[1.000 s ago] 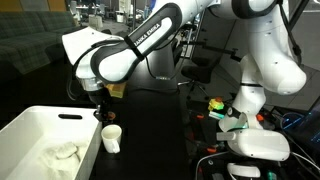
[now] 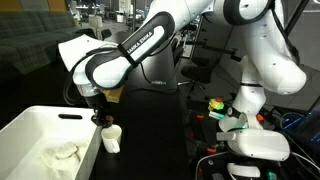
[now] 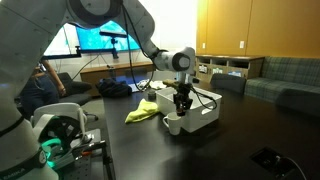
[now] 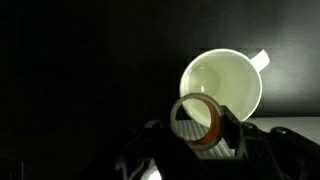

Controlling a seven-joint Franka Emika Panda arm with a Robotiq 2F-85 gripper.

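My gripper is shut on a brown ring, which looks like a roll of tape (image 4: 214, 124). In the wrist view this ring overlaps the near rim of a white mug (image 4: 212, 72), whose handle points to the upper right. The mug's inside looks empty where it shows. Exterior view 1 has the mug (image 2: 112, 138) upright on the dark table, just below and right of my fingers. From the other side, the mug (image 3: 174, 123) stands in front of the gripper. Whether ring and mug touch, I cannot tell.
A white open box (image 2: 96, 152) stands right beside the mug, with a pale crumpled cloth (image 2: 62, 158) inside. A yellow cloth (image 3: 143, 110) lies on the table in exterior view 2. Much of the dark tabletop (image 3: 140, 150) is clear.
My arm and gripper have shifted slightly left and lower in exterior view 1, closer to the box's edge. The mug and box have stayed in place.
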